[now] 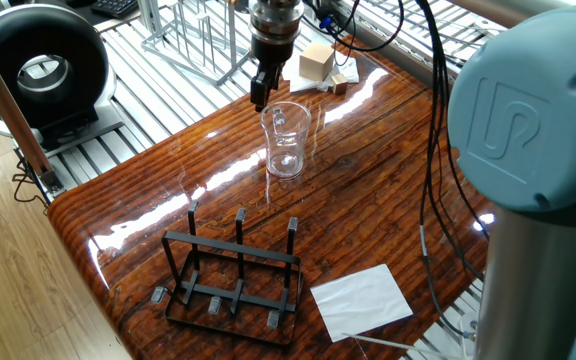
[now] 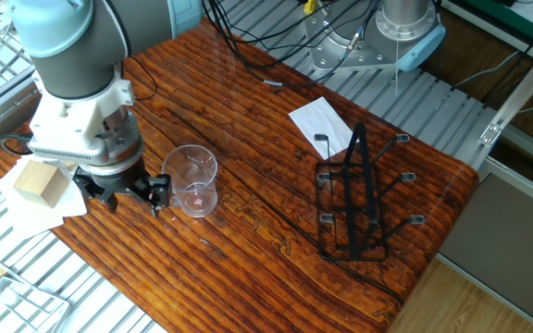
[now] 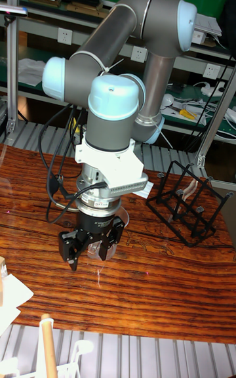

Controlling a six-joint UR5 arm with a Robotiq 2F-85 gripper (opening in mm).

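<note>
A clear, empty cup (image 1: 286,150) stands upright on the glossy wooden table. My gripper (image 2: 134,205) stands open, its fingers spread with nothing between them; in exterior view 2 it is just left of the cup (image 2: 195,190). In exterior view 3 the open gripper (image 3: 90,260) partly covers the cup, which shows behind its right finger. Whether a finger touches the cup I cannot tell. Toward the front of exterior view 1 is a black wire rack (image 1: 230,285) with upright prongs, holding nothing.
A white paper square (image 1: 362,302) lies beside the rack. Near the table's far edge, a wooden block (image 1: 316,62) and a smaller block (image 1: 339,84) rest with white paper. Black cables (image 1: 438,130) hang by the arm. Table space between cup and rack is clear.
</note>
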